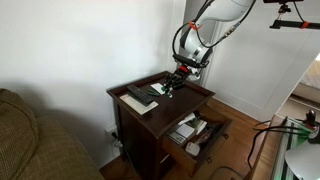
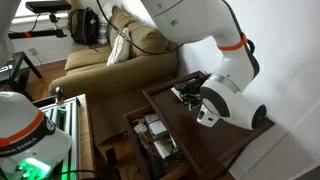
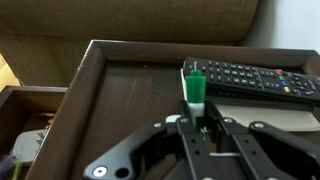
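A slim upright object with a green top point(image 3: 195, 88) stands between my fingers in the wrist view; its lower part is hidden by them. My gripper is shut on it. In exterior view 1 the gripper point(image 1: 168, 92) hangs low over the dark cabinet top point(image 1: 190, 98), right of the remote. The green object is too small to make out clearly in either exterior view.
A black remote point(image 3: 250, 80) lies near the raised rim, on or against a white flat item point(image 3: 285, 118). Below the top, an open drawer point(image 1: 200, 150) holds several small things. The cabinet top's right part is bare. A brown sofa point(image 1: 40, 140) stands to the left.
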